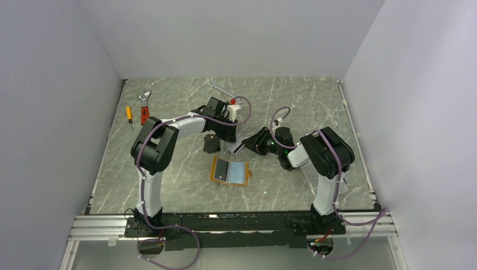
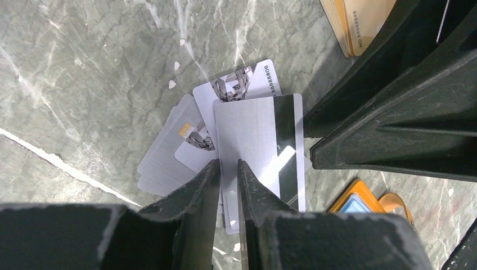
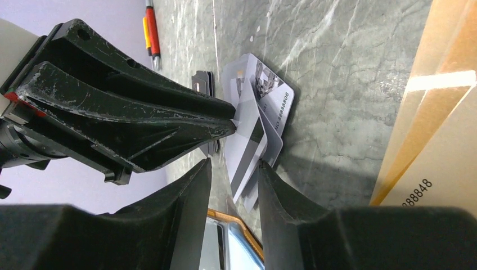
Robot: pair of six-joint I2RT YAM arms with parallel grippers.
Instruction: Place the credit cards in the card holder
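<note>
A fanned pile of white and grey credit cards (image 1: 236,147) (image 2: 253,140) (image 3: 242,157) lies on the marble table between both grippers. My left gripper is part open at the pile's top card, its fingertips at that card's left edge; in the right wrist view the card looks slightly tilted there. My right gripper stands open beside the opposite edge of the pile, its fingertips close to the cards. An orange-edged card holder (image 1: 247,174) lies open in front, with a grey and a light blue side.
A dark object (image 1: 211,143) lies left of the pile. A screwdriver (image 1: 129,115), red-handled wrench (image 1: 144,112) and spanner (image 1: 219,88) lie farther back. Orange cards (image 3: 427,140) lie beside my right gripper. The table's front left is clear.
</note>
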